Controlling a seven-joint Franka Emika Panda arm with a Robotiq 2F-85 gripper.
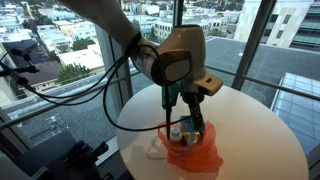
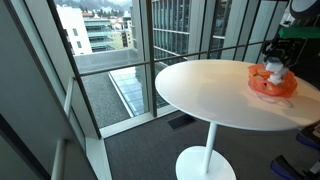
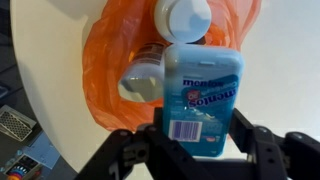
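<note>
Between the fingers of my gripper is a box with a blue-green face and a barcode, printed "mentos"; the fingers are shut on it. Beneath it on the table is a crumpled orange plastic bag, its mouth open. Inside the bag show a bottle with a white cap and another pale, rounded container. In the first exterior view, the held box is low over the bag's opening, close to the containers. Whether it touches them cannot be seen.
The round white table is bare around the bag. Windows stand behind it. Loose black cables hang from the arm at the left.
</note>
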